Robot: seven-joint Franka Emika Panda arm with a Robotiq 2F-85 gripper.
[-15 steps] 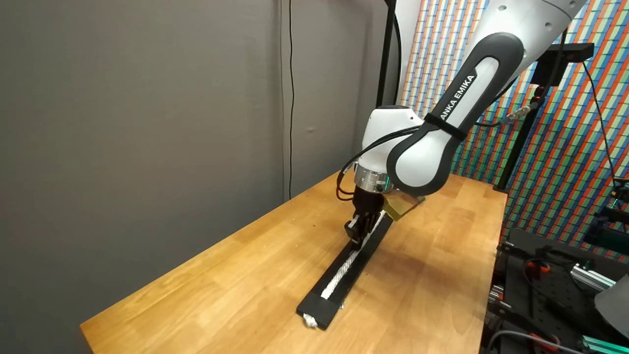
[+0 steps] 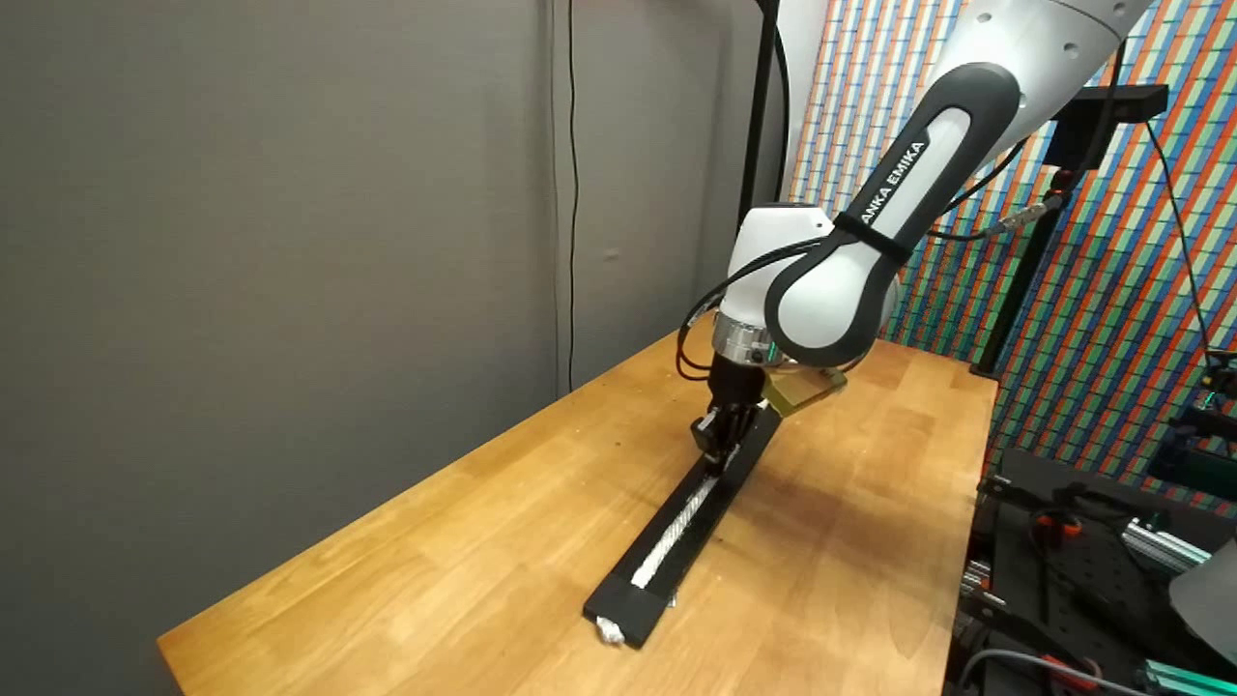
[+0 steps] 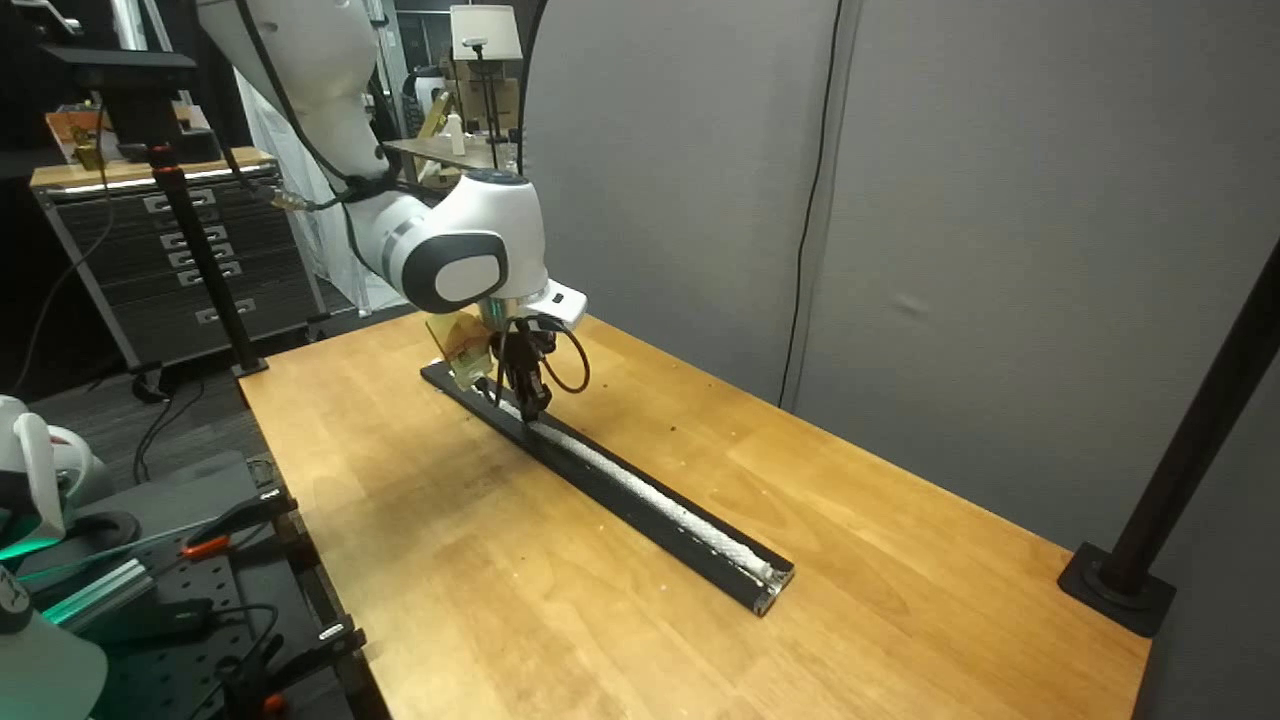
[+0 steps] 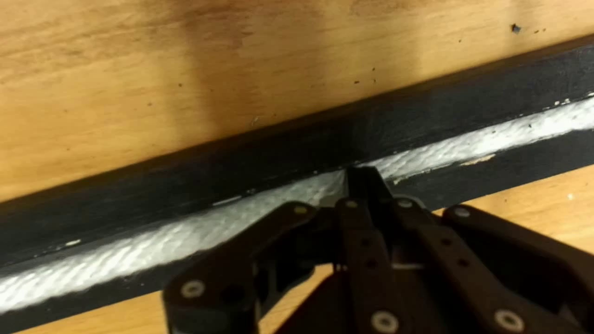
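A long black channel (image 2: 615, 597) lies slantwise on the wooden table, with a white rope (image 2: 675, 535) running along its groove. In the second exterior view the rope (image 3: 672, 510) stretches down the channel (image 3: 624, 503) to its near end. My gripper (image 2: 715, 465) points down at the channel, well along its length. In the wrist view the shut gripper has its tips right at the rope (image 4: 139, 250), over the groove of the channel (image 4: 250, 161). The fingertips are dark, and whether they touch or pinch the rope cannot be made out.
The table (image 2: 464, 580) is otherwise clear on both sides of the channel. A grey wall (image 2: 348, 290) borders one long side. A black post (image 3: 1128, 564) stands at a corner, and a cart with tools (image 3: 180, 624) sits beside the table.
My gripper has shifted a little along the channel toward its far end and to the right. The channel and rope look the same.
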